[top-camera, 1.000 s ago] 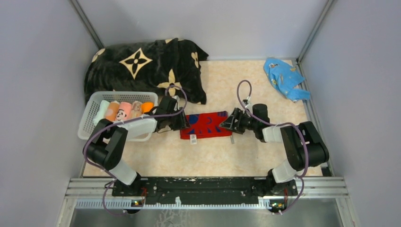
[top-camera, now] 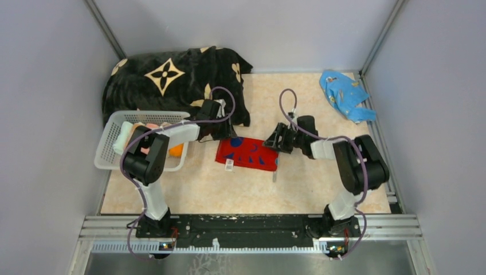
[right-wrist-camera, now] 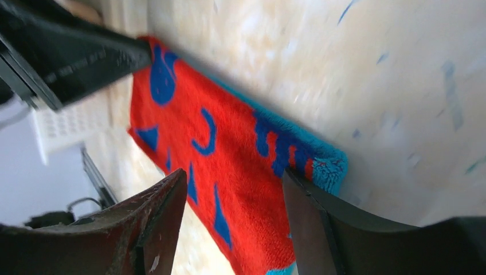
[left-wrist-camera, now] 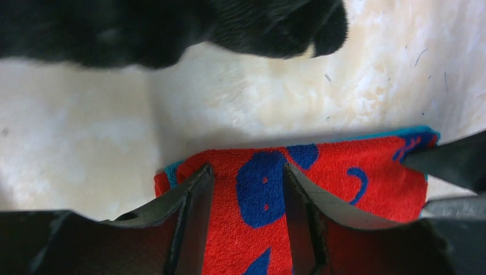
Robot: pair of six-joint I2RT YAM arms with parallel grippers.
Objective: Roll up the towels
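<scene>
A red towel with dark blue shapes [top-camera: 249, 154] lies folded in a flat strip on the table, its turquoise underside showing along the far edge. In the top view my left gripper [top-camera: 229, 135] is at its far left corner, and my right gripper [top-camera: 275, 142] is over its far right corner. The left wrist view shows the left gripper open, with its fingers apart above the red towel [left-wrist-camera: 338, 172]. The right gripper also stands open, the towel [right-wrist-camera: 229, 149] showing between its fingers; whether they touch the cloth I cannot tell.
A grey-white basket [top-camera: 102, 150] with rolled towels stands at the left, partly behind the left arm. A black patterned cloth [top-camera: 200, 63] covers the back left. A crumpled blue towel [top-camera: 345, 97] lies back right. The table's front strip [top-camera: 246, 195] is clear.
Both grippers have moved toward the back of the table, the left one also to the right and the right one leftward. The red towel has shifted slightly left and now lies a little slanted.
</scene>
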